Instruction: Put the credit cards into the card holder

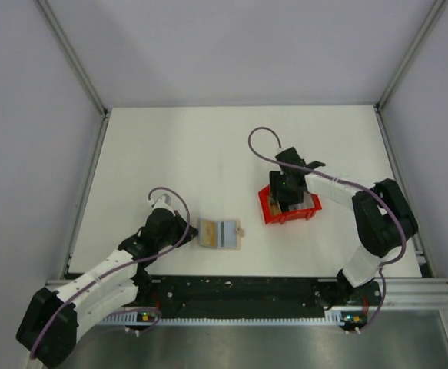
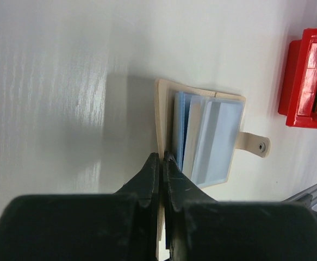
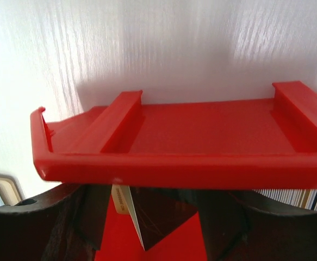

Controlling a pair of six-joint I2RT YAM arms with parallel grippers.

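Observation:
The card holder (image 1: 220,234) lies spread on the table at the front middle; in the left wrist view its beige cover (image 2: 159,109) stands edge-on, with blue and clear sleeves beside it. My left gripper is shut on that cover's edge. On the right, a red tray (image 1: 289,217) holds the cards. My right gripper (image 1: 280,201) reaches down into it. In the right wrist view its fingers (image 3: 93,217) stand apart on both sides of a dark card (image 3: 159,215), which leans in the tray. Contact between fingers and card cannot be made out.
A beige card (image 3: 119,200) is beside the dark one, and several card edges (image 3: 288,197) stand at the tray's right. The tray's thick rim (image 3: 185,171) crosses in front of the right fingers. The table's left and back are clear.

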